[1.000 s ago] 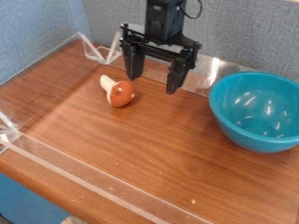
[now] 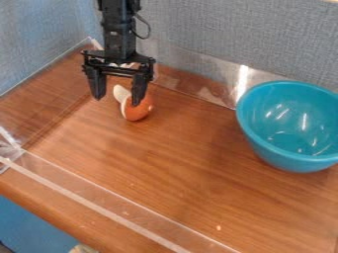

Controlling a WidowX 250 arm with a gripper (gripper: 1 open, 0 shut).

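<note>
My black gripper (image 2: 118,71) is open, its two fingers spread above and just behind a small orange object with a white top or side (image 2: 136,107), which rests on the wooden surface left of centre. I cannot tell what the object is, or whether the fingers touch it.
A large teal bowl (image 2: 288,128) stands at the right. Grey walls rise at the back and left, with clear plastic strips along the edges. The middle and front of the wooden surface (image 2: 165,183) are clear.
My gripper has moved left and back, from above the middle to over the orange object. The object and bowl look unmoved.
</note>
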